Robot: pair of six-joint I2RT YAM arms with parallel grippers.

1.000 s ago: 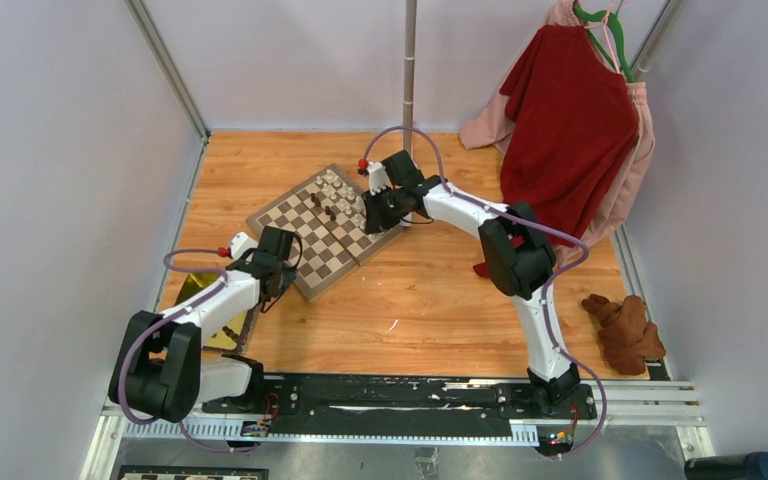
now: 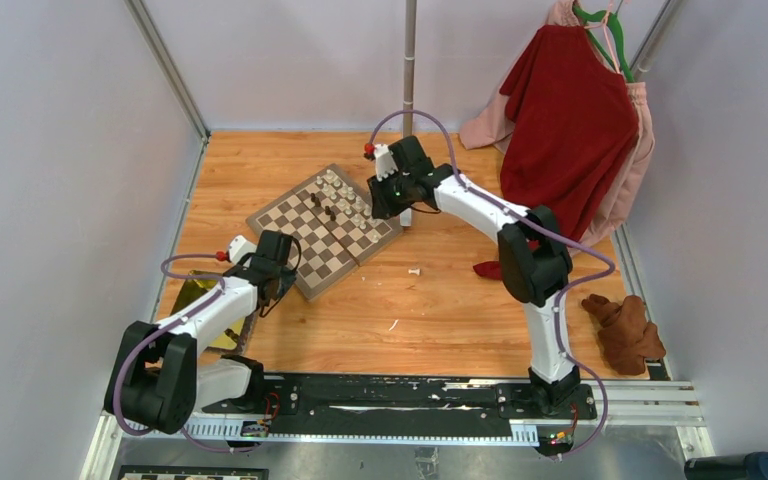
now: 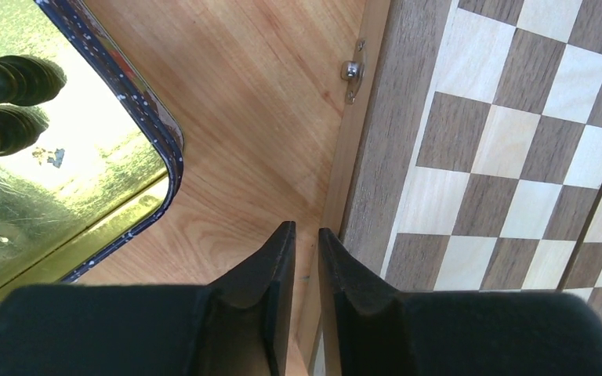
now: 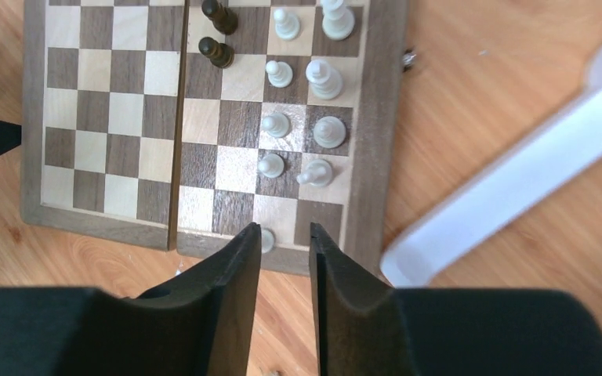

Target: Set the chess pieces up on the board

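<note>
The chessboard (image 2: 295,225) has several white pieces (image 4: 324,78) and dark pieces (image 4: 216,53) on its right half; the other half is bare. A white piece (image 2: 414,271) lies on the table below the board. My left gripper hangs over the board's left edge, nearly closed, with a narrow gap and no piece visible in it. My right gripper is above the board's right end, partly open, with a white piece (image 4: 266,241) visible below its left fingertip.
A gold tray (image 3: 63,149) with dark pieces is beside the board's left edge. A white post foot (image 4: 502,180) stands close behind the board. Red and pink garments (image 2: 570,110) hang at the right; a brown plush (image 2: 622,330) lies at front right.
My right arm has risen and shifted toward the back. A white piece now lies on the table below the board. The left arm is almost still.
</note>
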